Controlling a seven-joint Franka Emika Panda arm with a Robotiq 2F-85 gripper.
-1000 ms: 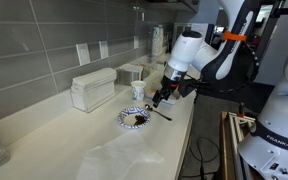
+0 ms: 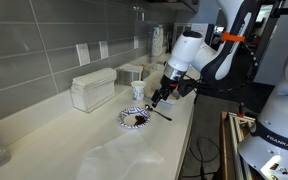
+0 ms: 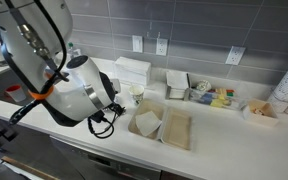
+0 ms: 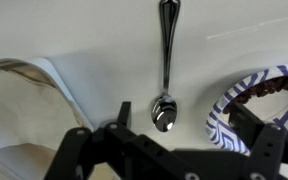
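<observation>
In the wrist view a metal spoon (image 4: 167,60) lies on the white counter, its bowl toward the gripper and its handle running to the top edge. My gripper is open above it, one finger on each side of the spoon's bowl with nothing held between them. To the right is a blue-and-white patterned plate (image 4: 224,107) with dark red bits on it. From the first exterior view, the plate (image 2: 134,110) sits on the counter left of the gripper (image 2: 161,98), and the spoon (image 2: 160,115) lies between plate and arm.
A beige tray or box (image 3: 166,142) with a pale sheet inside stands beside the arm. A white paper cup with a blue pattern (image 2: 138,90) is behind the plate, near a white bin (image 2: 93,90). Farther right are a bag of colorful items (image 3: 213,97) and a small box (image 3: 259,112). The left counter is mostly clear.
</observation>
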